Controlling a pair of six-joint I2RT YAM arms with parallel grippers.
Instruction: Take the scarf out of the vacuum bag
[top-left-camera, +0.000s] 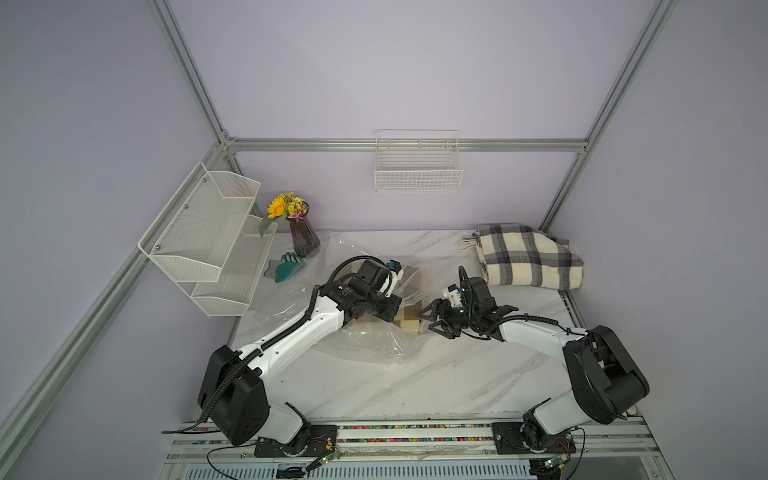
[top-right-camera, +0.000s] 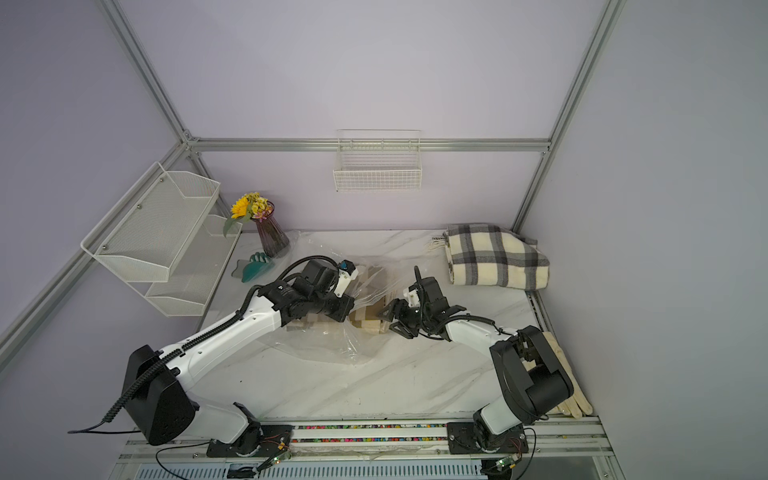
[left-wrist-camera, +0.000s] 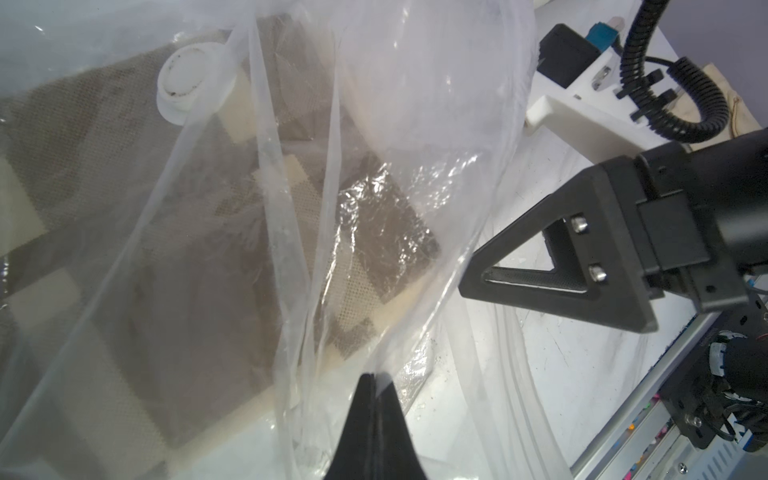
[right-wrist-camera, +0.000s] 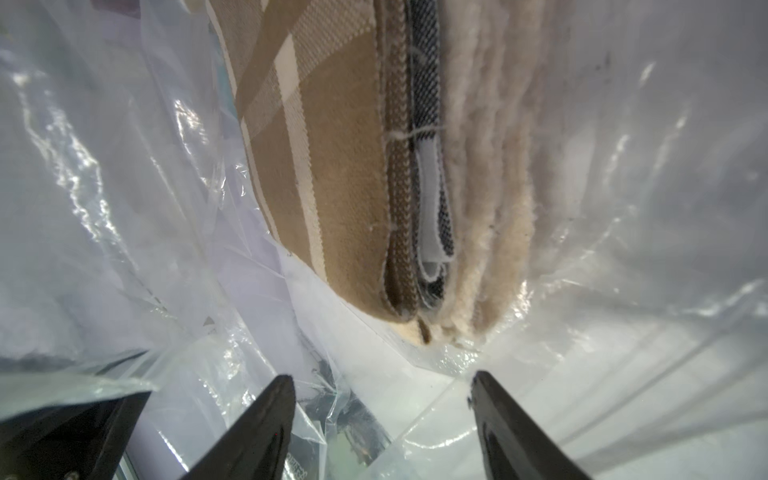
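The brown and beige plaid scarf lies folded inside the clear vacuum bag. In the right wrist view, its layered end faces my right gripper, which is open, with no fabric between its fingers and clear film around it. The left wrist view shows the scarf through the film. There my left gripper is shut at the bag's raised edge, with film creases converging on its tips. From above, both grippers stand close together at the bag's mouth, and the left arm hides part of the scarf.
A flower vase and a teal object stand behind the bag's left side, near a white mesh rack. A black-and-white checked blanket lies at the back right. The front of the table is clear except for a pair of beige gloves at the right corner.
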